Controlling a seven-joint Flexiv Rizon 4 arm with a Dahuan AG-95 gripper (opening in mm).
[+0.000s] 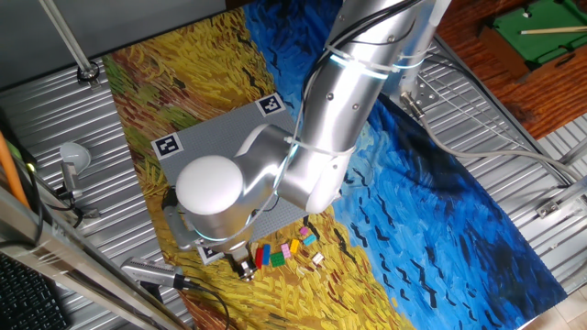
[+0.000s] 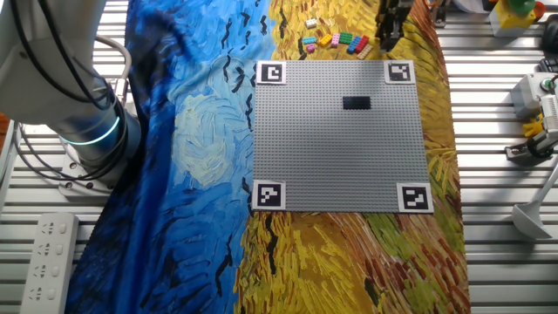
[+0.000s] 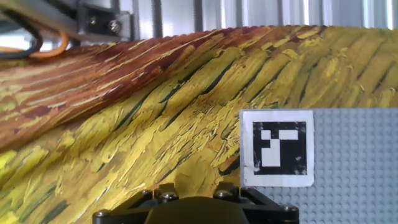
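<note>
My gripper [image 1: 245,269] points down just beside the row of small bricks, at its left end in exterior view 1. In the wrist view its two fingertips stand apart; only yellow cloth shows between them, so it looks open. The row includes a red brick [image 1: 259,260], a blue brick [image 1: 266,254], a green brick [image 1: 278,260], a pink brick [image 1: 285,250] and a yellow brick [image 1: 293,246]. A white brick [image 1: 317,258] lies a little apart. On the grey baseplate [image 2: 340,166] sits one dark brick [image 2: 356,103]; my arm hides it in exterior view 1.
Printed markers, such as this one [image 3: 279,148], sit at the baseplate's corners. A metal device with a cable [image 1: 151,272] lies left of the gripper. A power strip [image 2: 51,270] stands near the arm's base. Most of the baseplate is bare.
</note>
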